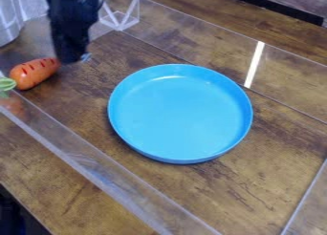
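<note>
A toy carrot [36, 73] with a green top lies on the wooden table at the far left. My dark gripper [75, 53] hangs blurred just above and to the right of it, apart from it, with nothing visible between its fingers; it looks shut. A round blue plate [181, 115] rests in the middle of the table.
Clear plastic walls [121, 177] border the work area along the lower left and at the back and right. A white object [18, 14] stands at the top left. Bare wood surrounds the plate.
</note>
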